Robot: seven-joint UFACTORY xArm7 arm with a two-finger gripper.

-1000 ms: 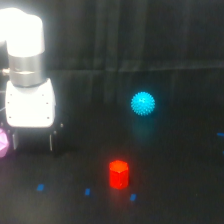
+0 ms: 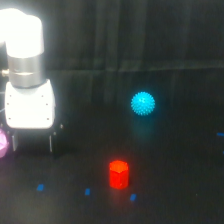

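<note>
At the left, the white arm points down, ending in my gripper (image 2: 33, 148). Two dark fingers show faintly against the dark background, set wide apart. Nothing can be made out between them. Right of the gripper and lower in the view, a red block (image 2: 119, 175) with a hexagonal outline stands upright on the dark surface. A bright cyan ball (image 2: 143, 103) with a bumpy surface is farther back, right of centre. Both are well apart from the gripper.
A pink object (image 2: 3, 144) is cut off by the left edge, close beside the gripper. Small blue marks (image 2: 87, 191) dot the dark surface near the front. A thin blue mark (image 2: 220, 134) shows at the right edge. Open room lies between gripper and red block.
</note>
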